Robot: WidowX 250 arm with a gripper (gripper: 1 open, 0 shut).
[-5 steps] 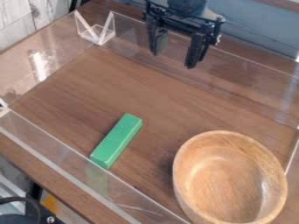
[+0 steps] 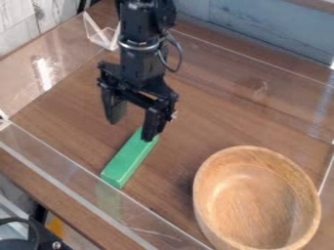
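Observation:
A green rectangular block [image 2: 128, 160] lies flat on the wooden table toward the lower left. My black gripper [image 2: 137, 115] is open just above the upper end of the block, its two fingers spread apart with nothing seen between them.
A large round wooden bowl [image 2: 256, 223] sits at the lower right, to the right of the block. Clear plastic walls edge the table, with a small clear holder [image 2: 102, 31] at the upper left. The middle right of the table is bare.
My gripper has come down and toward the front left, from the back of the table to over the green block. The block and bowl have not moved.

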